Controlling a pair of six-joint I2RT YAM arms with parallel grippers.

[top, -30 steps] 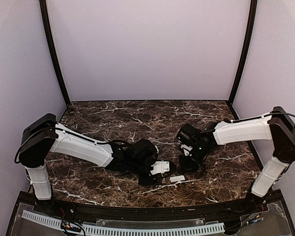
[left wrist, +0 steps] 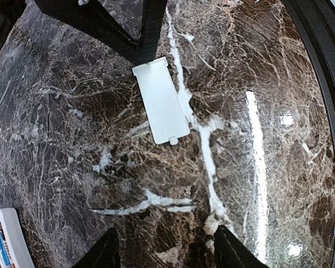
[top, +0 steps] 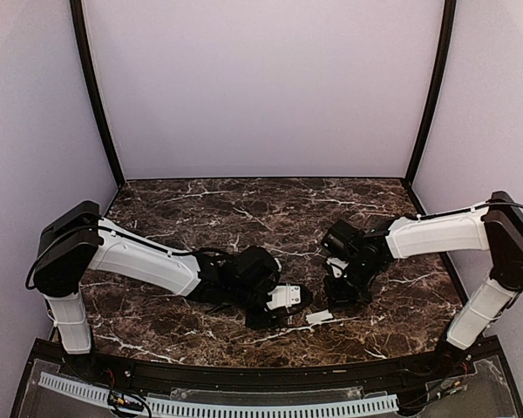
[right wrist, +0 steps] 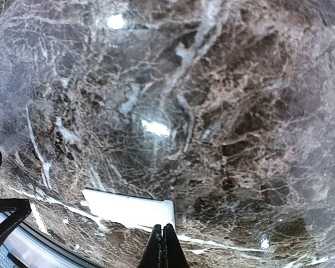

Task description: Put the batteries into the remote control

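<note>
A flat white piece like a battery cover (top: 319,318) (left wrist: 160,101) (right wrist: 127,209) lies on the marble table. My right gripper is shut, its tips at one end of that piece, with nothing seen between them. My left gripper hangs open over bare table, a short way from the white piece. At the lower left of the left wrist view, a white item (left wrist: 10,240) with blue inside, perhaps the remote or batteries, is cut off by the frame edge.
The table's dark front edge (top: 253,369) runs close to the white piece. The back of the marble table (top: 253,196) is clear. Pale walls stand at the back and both sides.
My right arm has moved slightly to the right, and the white piece sits a little further right than before. The left arm shows no visible change.
</note>
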